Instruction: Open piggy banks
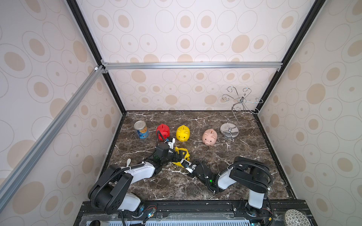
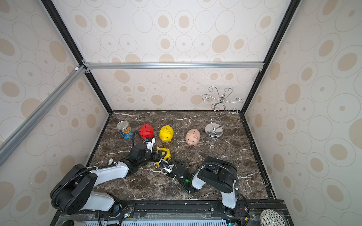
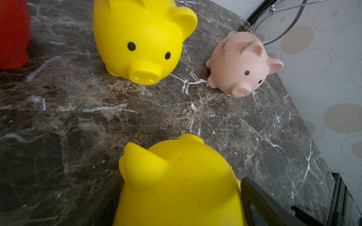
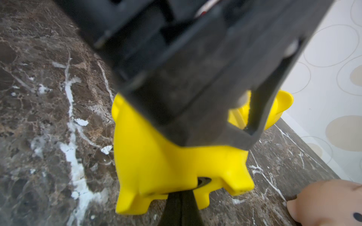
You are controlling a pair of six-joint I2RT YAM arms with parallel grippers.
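A yellow piggy bank point(image 3: 181, 188) fills the bottom of the left wrist view, tipped over. My left gripper point(image 1: 180, 155) is open wide, its dark fingers point(image 3: 260, 201) on either side of the pig's body. In the right wrist view the pig's underside point(image 4: 166, 169) and feet show, with part of a dark round plug point(image 4: 204, 182) at the belly. My right gripper is shut, its tips right at the belly beside that plug. Nothing shows between them; whether they touch the pig cannot be told. Behind stand a red pig point(image 1: 162, 131), another yellow pig point(image 1: 182, 133) and a pink pig point(image 1: 210, 137).
A blue can point(image 1: 141, 130) stands at the back left. At the back right is a wire stand point(image 1: 229, 130) with curled arms. A white spoon-like object point(image 1: 128, 162) lies by the left arm. The table's right side is otherwise clear.
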